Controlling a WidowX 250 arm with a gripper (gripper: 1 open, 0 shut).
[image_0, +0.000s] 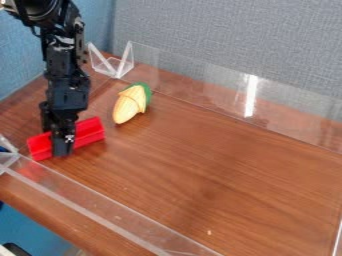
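The black gripper points straight down at the left of the table, shut on a red bar-like object that lies slantwise on the wood. Its fingertips are small and dark in this view, over the middle of the red object. A yellow corn toy with a green end lies a short way up and right of it.
Clear plastic walls edge the wooden table, with white brackets at the back left corner. A small blue item at the left edge is mostly cut off. The middle and right of the table are bare.
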